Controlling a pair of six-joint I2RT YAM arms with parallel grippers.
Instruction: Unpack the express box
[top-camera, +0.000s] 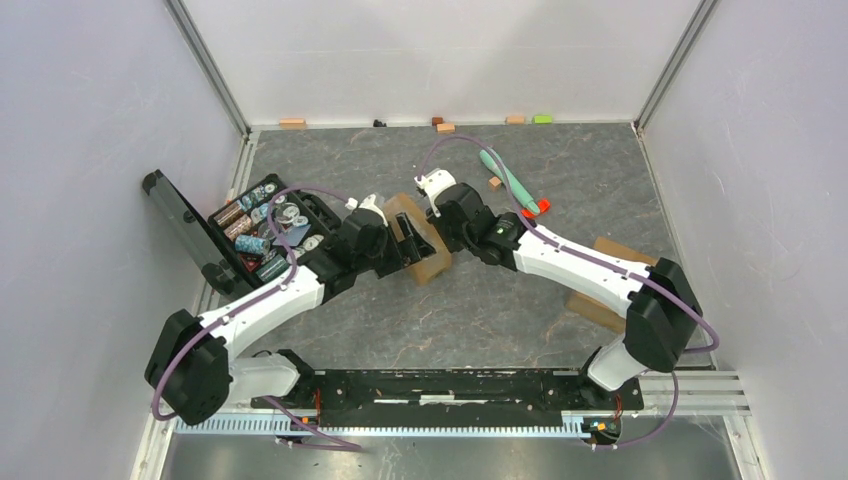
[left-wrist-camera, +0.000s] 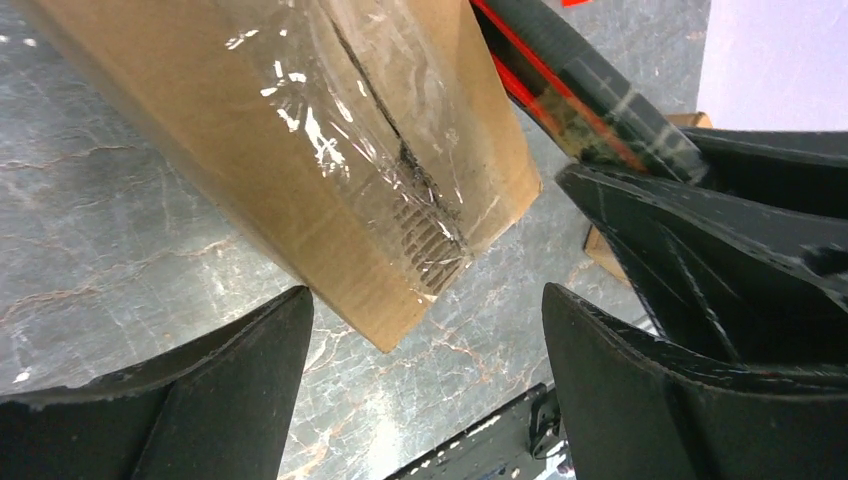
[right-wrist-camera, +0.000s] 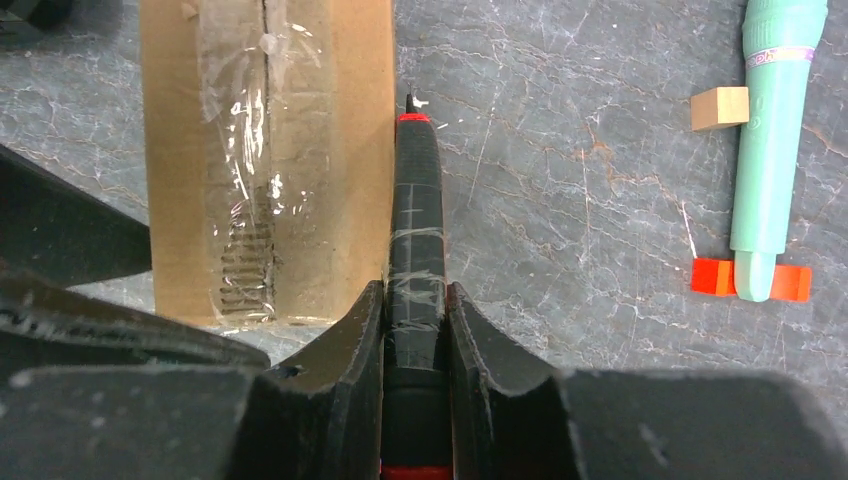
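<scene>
A taped brown cardboard box lies mid-table, turned at an angle, between both arms. Over it, in the top view, is my left gripper; its fingers stand wide apart, with a corner of the box showing in the space between them. My right gripper is shut on a black cutter with red edging, which points away from the fingers alongside the box's right edge. Clear tape runs along the seam and looks unbroken at the end seen. Whether the cutter touches the box, I cannot tell.
An open black case full of cans and small items stands at the left. Behind the right arm lie a mint-green torch-like object, a red piece and a small wooden block. Another cardboard box sits at the right.
</scene>
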